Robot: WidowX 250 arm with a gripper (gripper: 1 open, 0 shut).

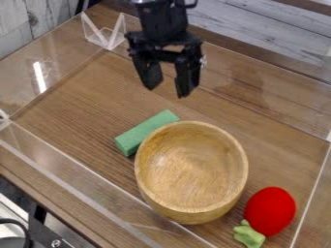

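Note:
My black gripper (pixel 167 74) hangs over the upper middle of the wooden table, open, with nothing visible between its fingers. Below it lies a green block (pixel 146 132), tilted diagonally just left of a large wooden bowl (pixel 191 170). The gripper is apart from both, higher in the view. At the lower right sits a red object (pixel 270 211) with a pale green top, like a strawberry toy.
A clear plastic piece (pixel 104 29) stands at the upper left, and another (pixel 4 116) is at the left edge. A black cable (pixel 14 231) shows at the bottom left corner. The table's middle right and left are clear.

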